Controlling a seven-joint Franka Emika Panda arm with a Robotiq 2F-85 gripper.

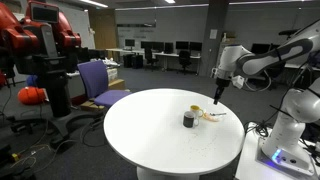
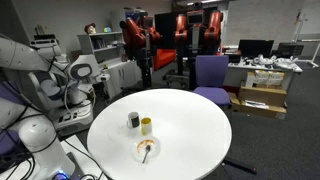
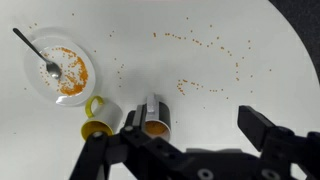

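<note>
My gripper stands open above the white table [image 1: 150, 130], nothing between its fingers. In the wrist view a grey mug [image 3: 157, 122] is partly covered by the left finger. Beside it stands a yellow mug [image 3: 96, 126] with its handle pointing up in the picture. A white plate [image 3: 45, 85] at the upper left bears a spoon [image 3: 53, 69] and small orange bits [image 3: 77, 80]. The exterior view from the other side shows the grey mug [image 2: 133, 120], yellow mug [image 2: 146, 126] and plate [image 2: 138, 157] close together.
Loose orange crumbs [image 3: 196, 42] lie scattered on the tabletop outside the plate. Much of the round table [image 2: 195, 135] is bare. A purple chair [image 1: 96, 80] stands beyond its edge, with another robot [image 1: 50, 50] farther off.
</note>
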